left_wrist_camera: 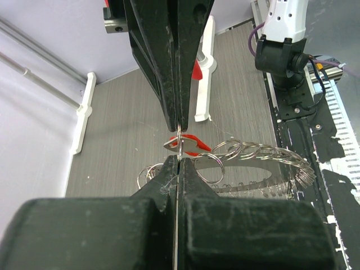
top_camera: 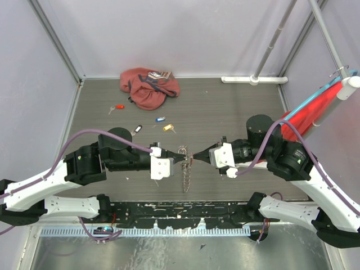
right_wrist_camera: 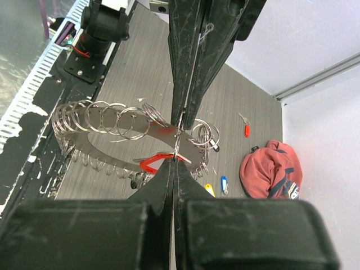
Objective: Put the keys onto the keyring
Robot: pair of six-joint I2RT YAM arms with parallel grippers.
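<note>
The keyring [top_camera: 186, 179] is a wire band with many small coiled rings, and it hangs between my grippers. In the left wrist view its coils [left_wrist_camera: 292, 163] spread to the right; in the right wrist view the coils [right_wrist_camera: 73, 124] reach left. My left gripper is shut, and one thin wire loop rises from its tips to the opposite tips. My right gripper is shut too, meeting the same wire. Close by the tips is a small red piece with metal [left_wrist_camera: 194, 144]; what holds it cannot be told.
On the table behind lie tagged keys: red [top_camera: 120, 107], black [top_camera: 138, 129], blue [top_camera: 160, 119] and yellow [top_camera: 168, 127]. A red cloth bag [top_camera: 149, 90] sits at the back wall. The right rear of the table is open.
</note>
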